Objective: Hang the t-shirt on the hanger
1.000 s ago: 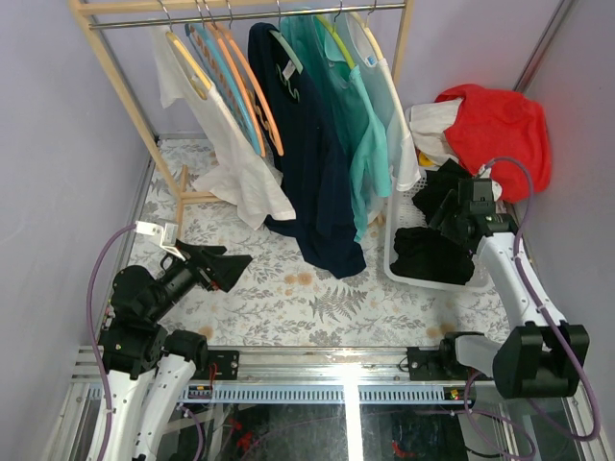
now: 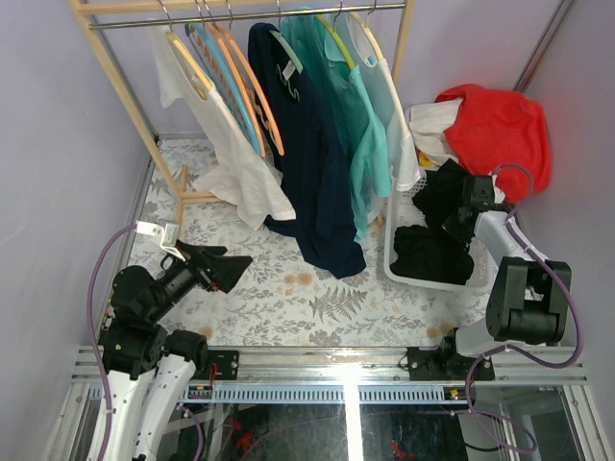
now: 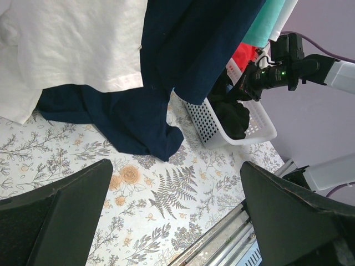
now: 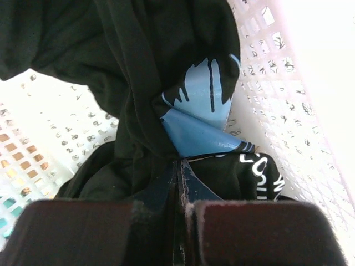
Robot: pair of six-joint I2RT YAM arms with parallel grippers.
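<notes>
In the top view a black t-shirt (image 2: 432, 254) lies crumpled in the white basket at the right. Its blue and white print (image 4: 198, 130) shows in the right wrist view. My right gripper points down into the black cloth, fingers together; whether a fold is pinched between the tips cannot be made out. Bare hangers, one blue (image 2: 229, 84) and two orange ones (image 2: 261, 91), hang from the rail. My left gripper (image 2: 236, 269) stands open and empty over the floor at the left, below the hanging clothes.
White (image 2: 235, 144), navy (image 2: 307, 163) and teal (image 2: 360, 134) shirts hang on the rack. The basket (image 2: 423, 281) stands right of them, with a red garment (image 2: 500, 139) at its far end. Patterned floor (image 2: 298, 312) is clear in front of the clothes.
My right arm has shifted, its elbow moving toward the back and slightly left, and the gripper has settled lower within the basket. The left arm and hanging clothes look unchanged.
</notes>
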